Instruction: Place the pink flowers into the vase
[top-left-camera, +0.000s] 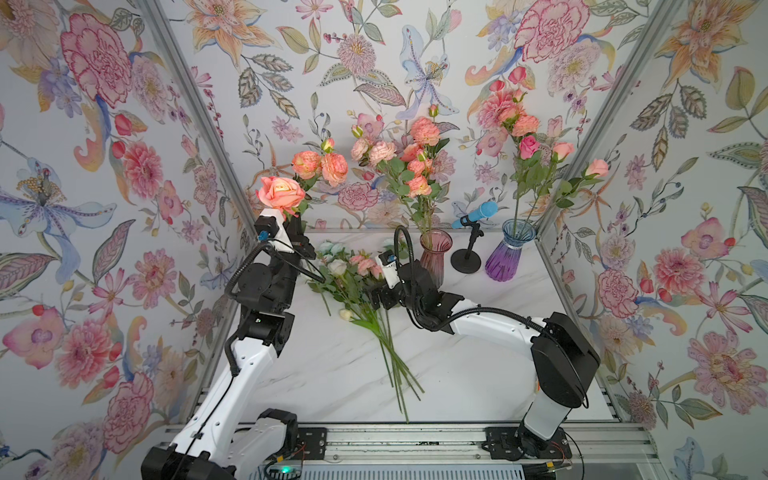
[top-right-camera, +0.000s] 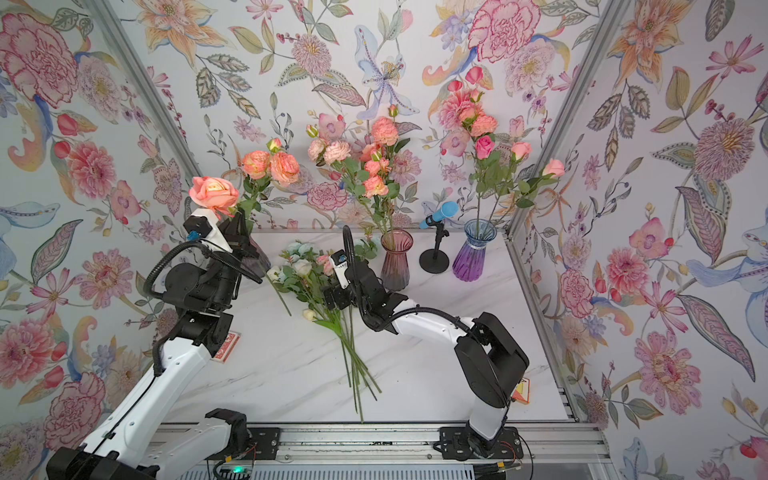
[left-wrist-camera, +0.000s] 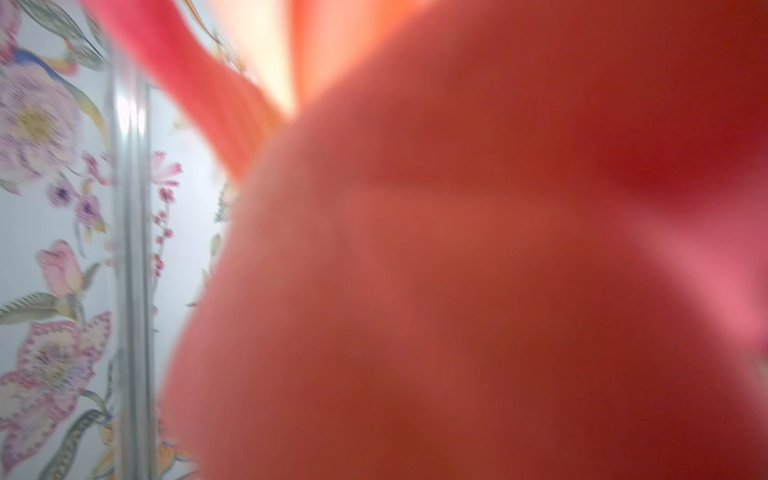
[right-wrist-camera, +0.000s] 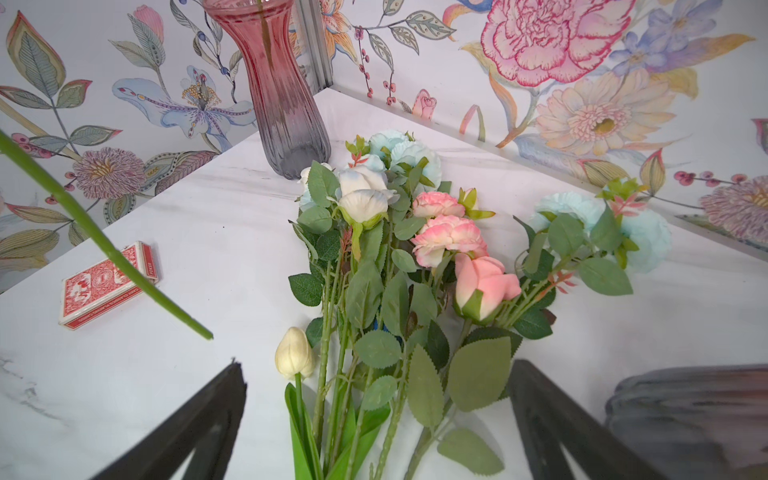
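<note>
A peach-pink rose (top-left-camera: 280, 194) is held high at the left, with my left gripper (top-left-camera: 286, 224) shut on its stem; petals fill the left wrist view and cover the fingers. Its bare green stem (right-wrist-camera: 112, 248) hangs free in the right wrist view. The left vase (right-wrist-camera: 280, 96), pink fading to grey, stands upright with a stem inside and is mostly behind my left arm from above. My right gripper is open over the flower pile; a pink rose (right-wrist-camera: 482, 285) and two ruffled pink blooms (right-wrist-camera: 448, 237) lie ahead of its fingers (right-wrist-camera: 212, 424).
White and pale blue flowers (right-wrist-camera: 364, 196) and a cream tulip (right-wrist-camera: 295, 352) share the pile. A pink vase (top-left-camera: 434, 256) and a purple vase (top-left-camera: 509, 252) hold flowers at the back; a blue-topped stand (top-left-camera: 466, 260) is between them. A red card box (right-wrist-camera: 109, 285) lies at left. The front right table is clear but for a small red and yellow box.
</note>
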